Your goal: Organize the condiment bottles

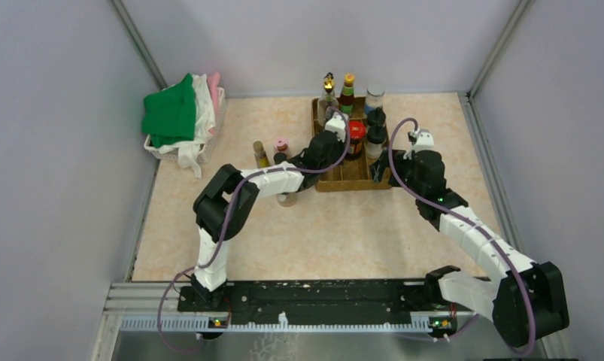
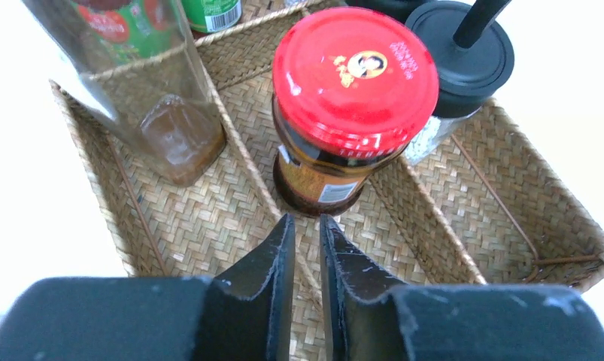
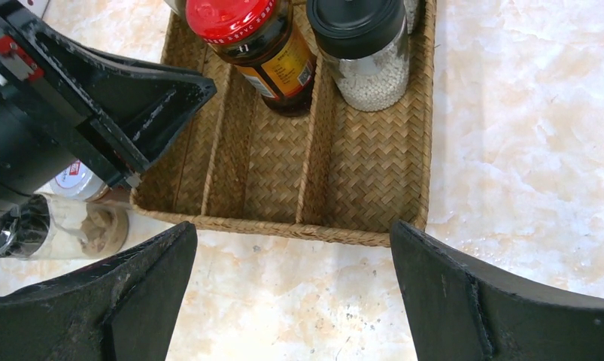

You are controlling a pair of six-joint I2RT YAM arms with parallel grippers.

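A jar with a red lid (image 2: 356, 79) stands upright in the middle compartment of the woven tray (image 1: 355, 186). Close by it in the left wrist view, my left gripper is drawn nearly together; weave shows through the thin gap and no bottle is between its fingers. Beside that jar, black-lidded jars (image 3: 370, 64) fill part of the right compartment. A square glass bottle (image 2: 180, 139) occupies the left one, with a green-labelled bottle (image 1: 347, 94) at the back. My right gripper hangs wide open over the tray's front edge, empty.
Left of the tray are a yellowish bottle (image 1: 260, 155), a pink-lidded jar (image 1: 281, 145) and a clear glass jar (image 3: 86, 226). A cloth-filled white basket (image 1: 212, 143) sits back left. The front tabletop is bare; the tray's front portion is empty.
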